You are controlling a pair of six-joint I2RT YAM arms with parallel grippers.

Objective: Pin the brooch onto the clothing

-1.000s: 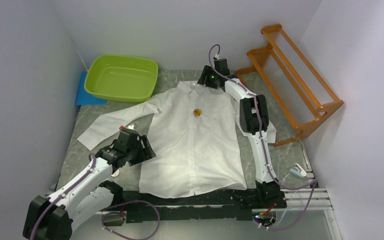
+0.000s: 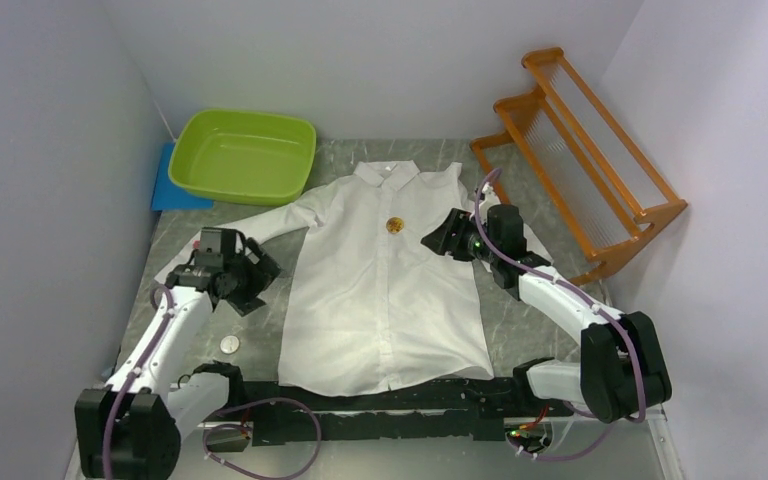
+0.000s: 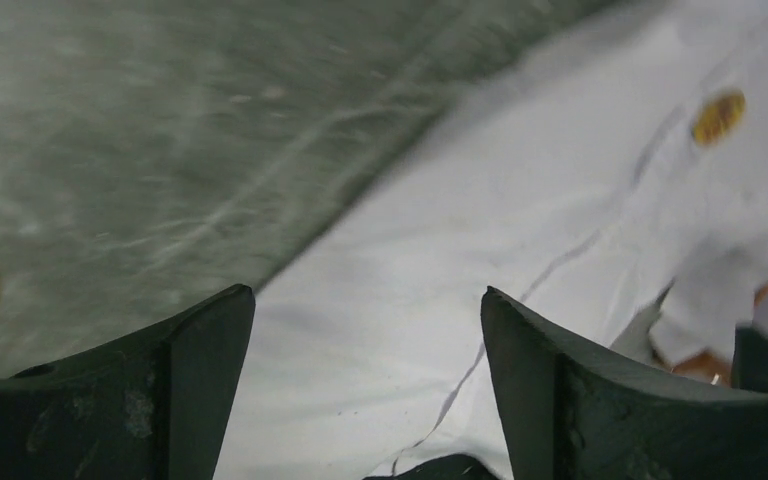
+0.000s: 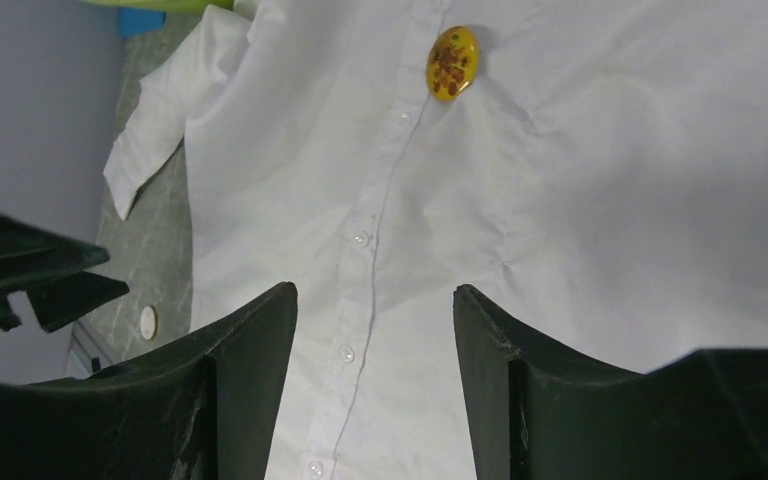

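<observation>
A white shirt (image 2: 345,310) lies flat with its collar toward the back. On its chest, by the button placket, rests a round golden brooch (image 2: 395,225), seen also as a yellow and brown oval brooch (image 4: 452,63) in the right wrist view; whether it is fastened cannot be made out. My right gripper (image 2: 444,235) hovers over the shirt to the right of the brooch, its fingers (image 4: 250,385) apart with nothing between them. Left of the shirt, over the table, my left gripper (image 2: 265,280) has its fingers (image 3: 205,385) spread, also empty.
A green basin (image 2: 245,185) stands at the back left on a blue sheet (image 2: 168,192). A wooden rack (image 2: 590,160) leans at the back right. One small white round disc (image 2: 229,344) lies on the bare grey table near the left arm.
My right arm has swung from the collar toward the front, ending right of the brooch. The left gripper has pulled back leftward, away from the shirt. The brooch has stayed put.
</observation>
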